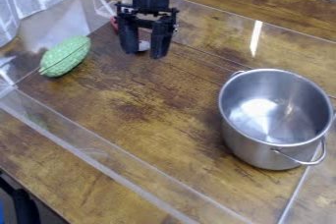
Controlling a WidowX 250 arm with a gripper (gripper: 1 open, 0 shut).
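My black gripper (pixel 144 43) hangs low over the back centre of the wooden table, its two fingers spread apart. Behind it, partly hidden, is a small red and whitish object (pixel 116 26); I cannot tell whether it touches the fingers. To the left lies a pale green, ribbed oblong item (pixel 63 57), apart from the gripper. A large steel pot (pixel 273 115) with side handles stands at the right.
The middle and front of the table (pixel 144 130) are clear. A clear barrier or edge runs along the left and front. A crumpled light cloth or sheet (pixel 33 2) is at the back left.
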